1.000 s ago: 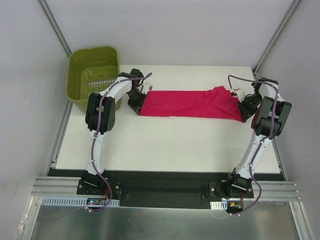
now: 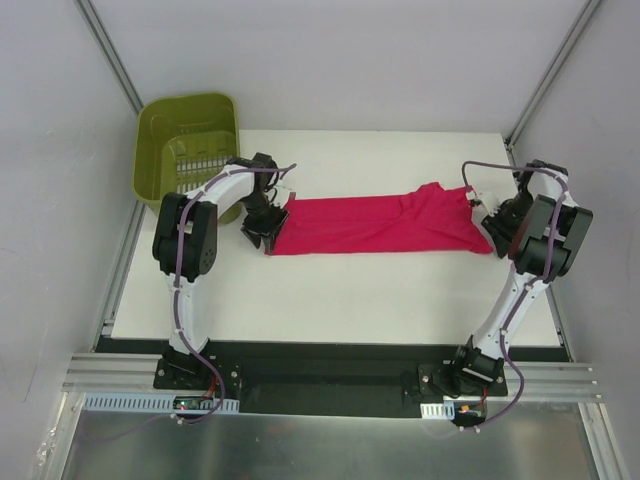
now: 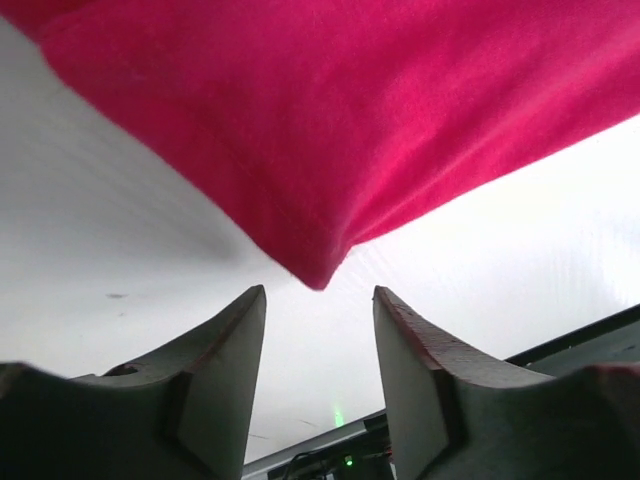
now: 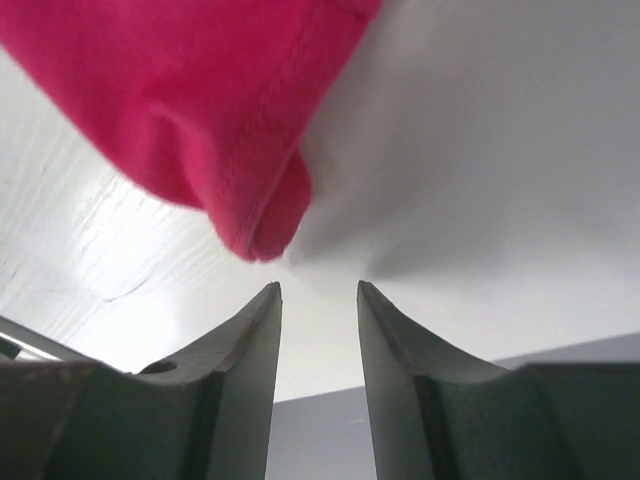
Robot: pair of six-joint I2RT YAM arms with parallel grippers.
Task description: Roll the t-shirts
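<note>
A pink-red t-shirt (image 2: 360, 224) lies as a long folded strip across the white table. My left gripper (image 2: 262, 240) is at the strip's left end, and my right gripper (image 2: 495, 240) at its right end. In the left wrist view, a pointed corner of the shirt (image 3: 300, 220) sits just beyond the parted fingertips of the left gripper. Much the same shows in the right wrist view: the folded shirt corner (image 4: 250, 200) ends short of the right gripper, whose fingers stand apart with nothing between them.
A green basket (image 2: 185, 110) stands at the table's back left, close to the left arm. The white table (image 2: 350, 300) is otherwise bare in front of the shirt and behind it.
The shirt strip has shifted toward the front of the table, and both grippers have come forward with it. Now both grippers are open and clear of the corners.
</note>
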